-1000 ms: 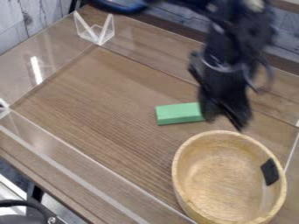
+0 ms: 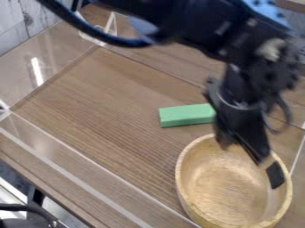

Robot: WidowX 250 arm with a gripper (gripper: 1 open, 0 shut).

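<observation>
The dark robot gripper point(image 2: 243, 142) hangs at the right, over the upper part of a round wooden bowl point(image 2: 220, 200) at the bottom right. It looks shut, and nothing shows held, though its blurred tips partly hide the bowl's upper rim. A green block point(image 2: 184, 115) lies on the table behind the bowl, its right end behind the gripper.
The wooden table point(image 2: 113, 102) is clear across the middle and left. Clear plastic pieces sit at the back left, partly behind the arm. The table's edge runs along the lower left, with dark cables beyond it.
The gripper moved down and toward the viewer from behind the bowl to over it.
</observation>
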